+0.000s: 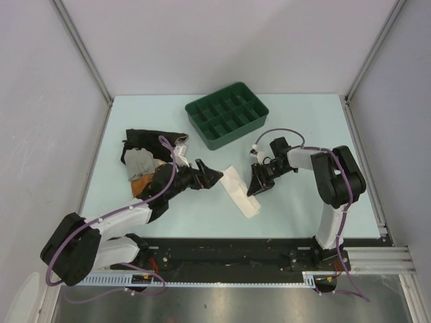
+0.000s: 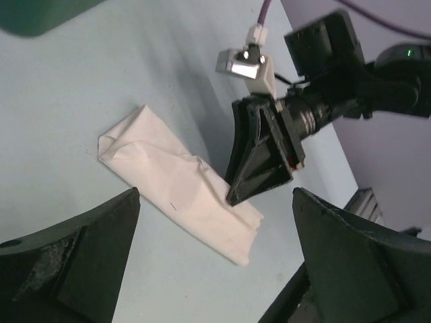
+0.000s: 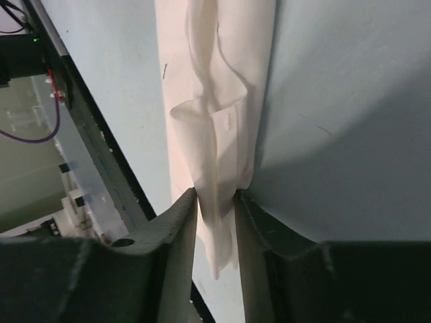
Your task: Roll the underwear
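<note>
The pale pink underwear (image 1: 238,194) lies on the pale blue table as a long folded strip, slanting from upper left to lower right. In the right wrist view, a raised ridge of the underwear (image 3: 209,145) runs down between the fingertips of my right gripper. They stand close on both sides of it; whether they pinch it I cannot tell. My left gripper (image 1: 210,176) is just left of the strip's upper end, apart from it. Its two fingers (image 2: 81,262) are wide open with nothing between them, while the underwear (image 2: 175,182) shows on the table beyond.
A green divided box (image 1: 225,114) stands at the back middle. Folded black cloth (image 1: 151,141), grey cloth (image 1: 140,163) and brown cloth (image 1: 142,183) are piled at the left. Bare table lies to the right and front left.
</note>
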